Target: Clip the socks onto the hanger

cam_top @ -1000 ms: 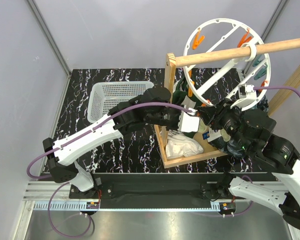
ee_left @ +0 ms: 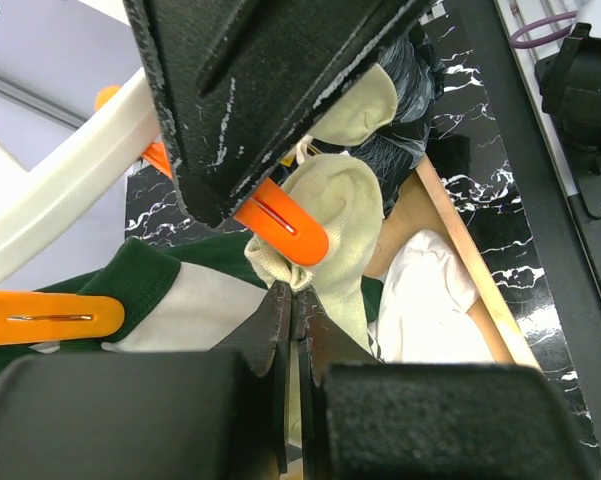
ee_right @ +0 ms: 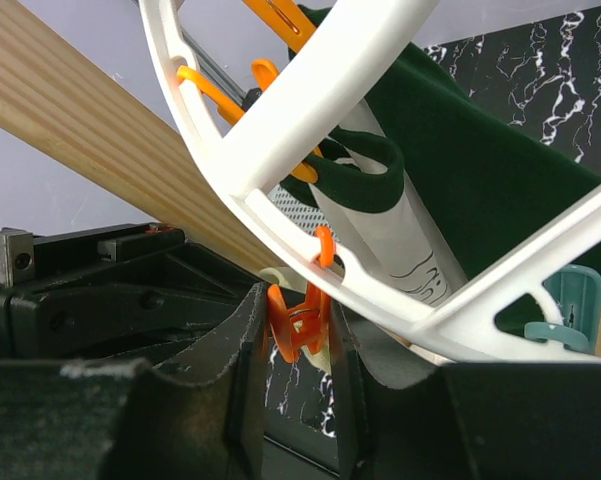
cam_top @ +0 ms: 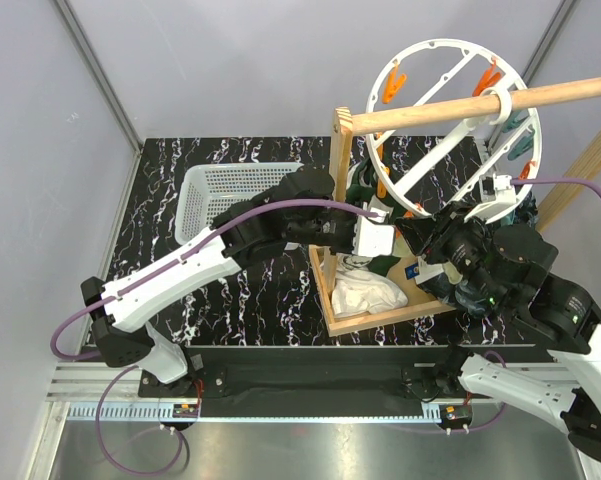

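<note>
In the left wrist view my left gripper is shut on the bunched upper edge of a pale yellow-green sock (ee_left: 340, 210). An orange clip (ee_left: 285, 225) lies against that edge just above my fingertips; whether it bites the cloth I cannot tell. My right gripper is shut on the handles of this clip (ee_right: 298, 325), which hangs from the white round hanger (ee_right: 380, 305). A green-and-white sock (ee_left: 185, 300) hangs beside it at another orange clip (ee_left: 50, 318). Most of the pale sock is hidden in the top view.
A wooden bar (cam_top: 450, 108) carries the hanger. Below stands a wooden box (cam_top: 330, 310) with a white cloth (cam_top: 368, 292) inside. At the back left sits a white basket (cam_top: 193, 200). Both arms crowd close together under the hanger's rim.
Over the last second my left gripper has shifted slightly to the left in the top view.
</note>
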